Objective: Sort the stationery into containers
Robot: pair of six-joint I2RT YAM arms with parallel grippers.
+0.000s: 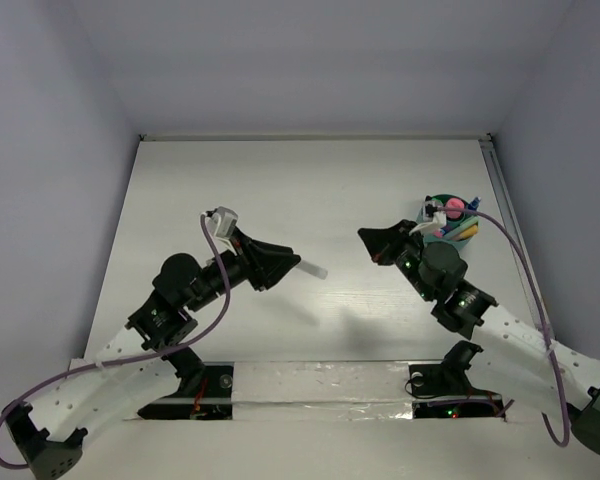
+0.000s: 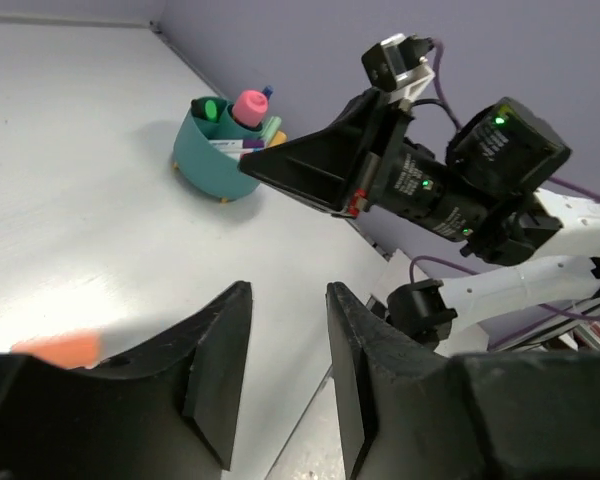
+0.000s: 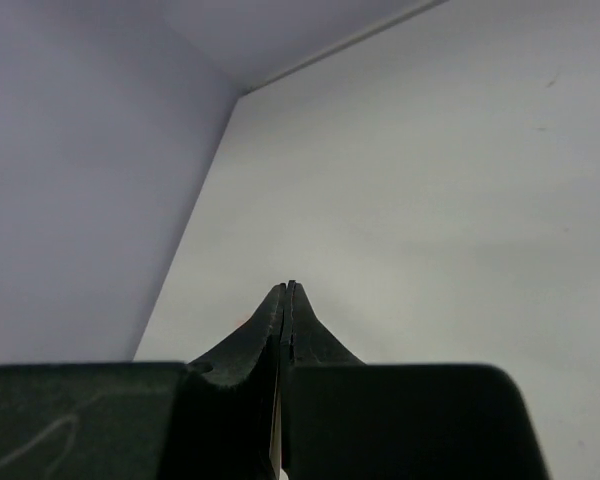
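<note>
A pale stick (image 1: 312,270) shows at the tip of my left gripper (image 1: 286,266) in the top view. In the left wrist view a blurred orange piece (image 2: 58,346) appears behind the left finger, and the gap between the fingertips of my left gripper is empty; whether it touches the stick is unclear. My right gripper is shut, nothing visible between its fingers. A teal organizer (image 2: 198,160) holding pens, markers and a pink cylinder stands at the right, partly hidden behind the right arm in the top view.
The white board (image 1: 230,175) is clear across its left and back. Grey walls (image 1: 540,160) border it at the sides and back. The organizer is near the right edge.
</note>
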